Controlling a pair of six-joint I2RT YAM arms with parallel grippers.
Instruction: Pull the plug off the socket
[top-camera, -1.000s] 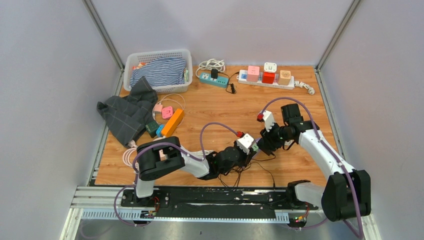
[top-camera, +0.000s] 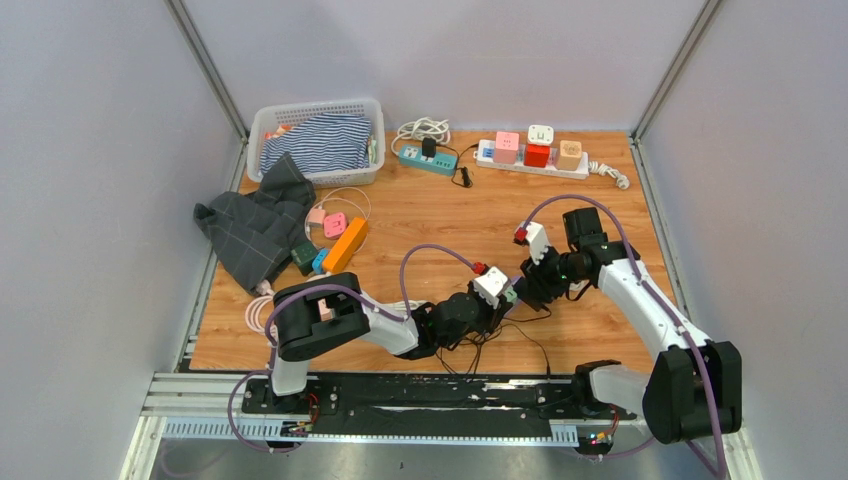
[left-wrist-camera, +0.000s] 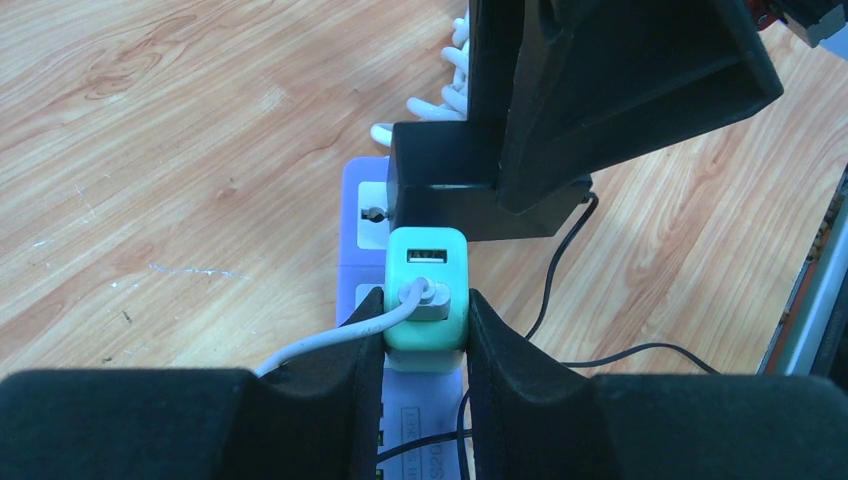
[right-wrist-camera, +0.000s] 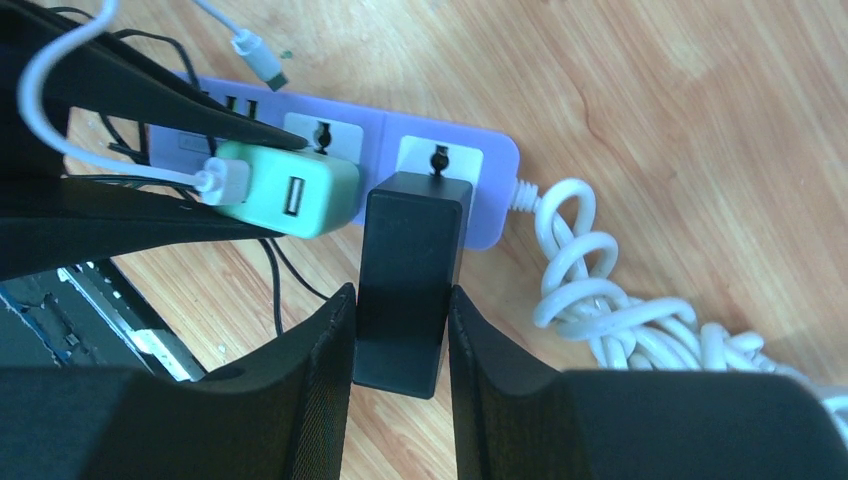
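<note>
A mint-green plug (left-wrist-camera: 427, 240) with a USB slot and a white cable is seated on the purple power strip (left-wrist-camera: 361, 250); my left gripper is shut on it. Beside it, a black adapter (right-wrist-camera: 412, 235) sits on the strip's end socket and sticks out over the side. In the right wrist view, my right gripper has one finger on either side of this adapter, very close to its faces. Whether the pads press on it cannot be told. From above, both hands hide most of the strip.
Coiled white cord (right-wrist-camera: 625, 310) trails from the strip's end, and thin black cables (top-camera: 480, 345) lie near the front edge. Farther back stand a blue strip (top-camera: 430, 160) and a white strip with cube plugs (top-camera: 536, 168). The table's middle is clear.
Both arms keep practically the same place in the top view over the last second. No shift of the strip or plugs shows.
</note>
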